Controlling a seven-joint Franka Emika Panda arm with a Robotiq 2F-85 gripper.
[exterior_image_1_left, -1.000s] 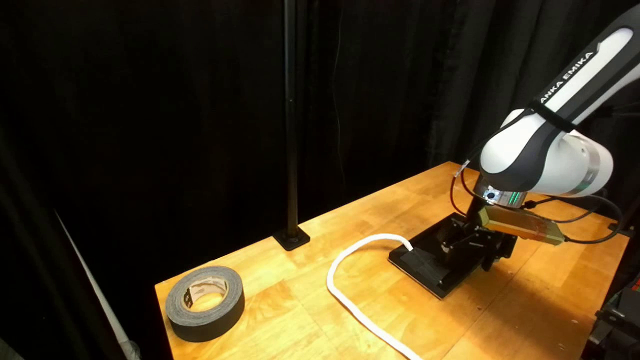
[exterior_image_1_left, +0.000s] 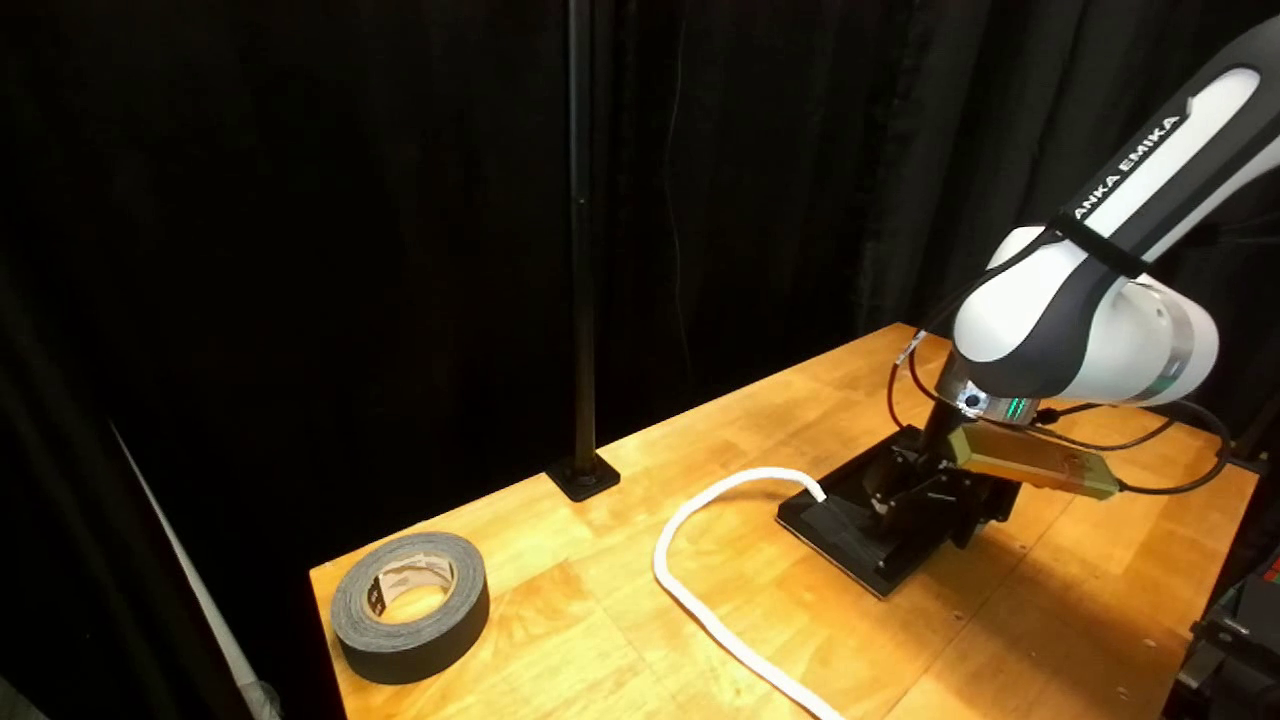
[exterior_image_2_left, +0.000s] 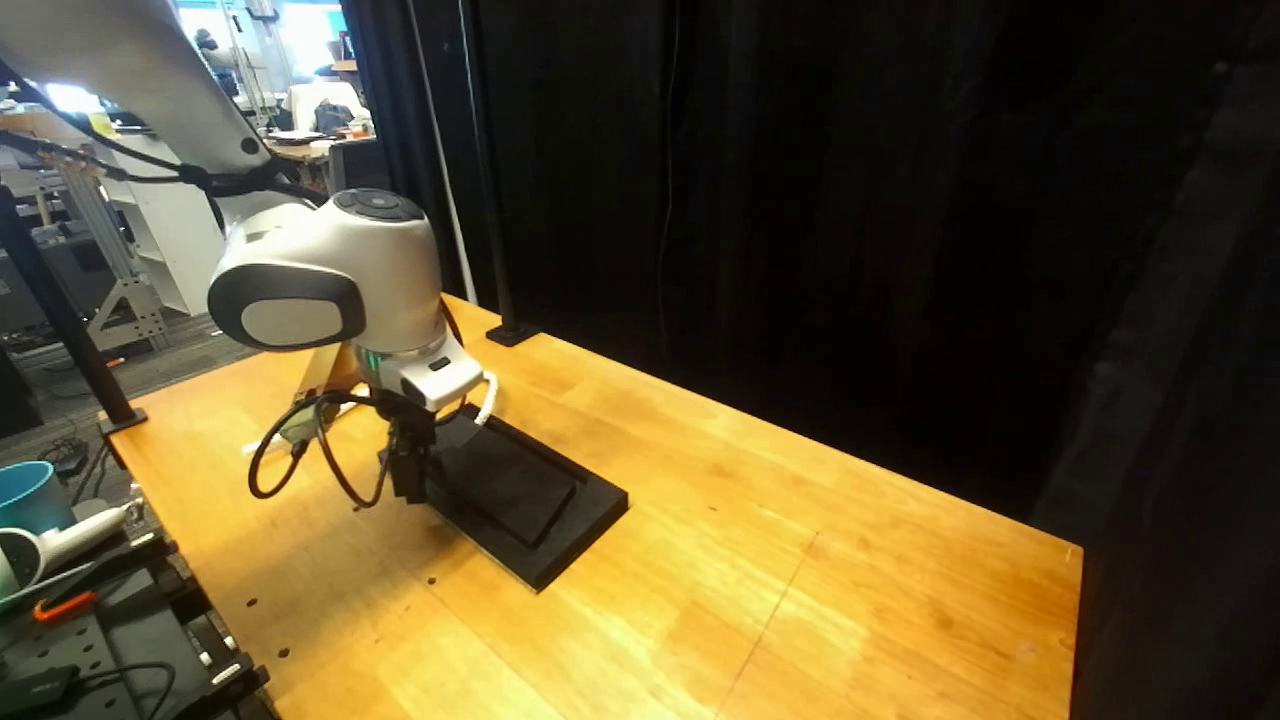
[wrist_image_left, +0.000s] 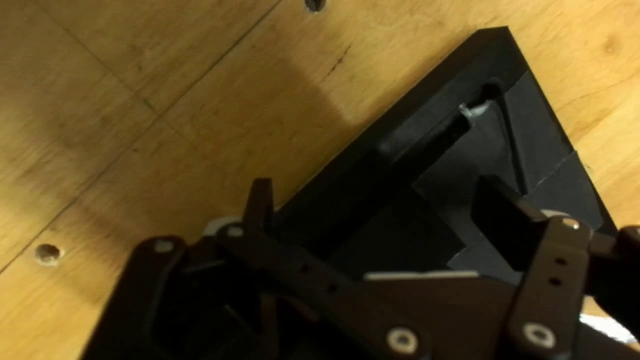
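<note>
A black board (exterior_image_1_left: 840, 540) with a raised flat panel lies on the wooden table. In the wrist view the board (wrist_image_left: 384, 150) shows a slot along one side, with a small pale bit (wrist_image_left: 475, 111) at its far end. My gripper is open over the board, one finger towards either side and nothing seen between them. From exterior view 2 the gripper (exterior_image_2_left: 410, 468) appears low at the board's near-left side; whether it touches the board I cannot tell. A white cord (exterior_image_1_left: 690, 594) curves over the table, one end reaching the board's left corner.
A roll of dark tape (exterior_image_1_left: 414, 648) sits at the table's far left corner. The pole base (exterior_image_1_left: 584, 478) stands at the back edge. Bare table (exterior_image_2_left: 768, 576) spreads wide on the board's right in exterior view 2. Cables loop from the wrist.
Over the last second my arm and gripper have come down and shifted slightly left in exterior view 1. The board, cord and tape roll stay where they were.
</note>
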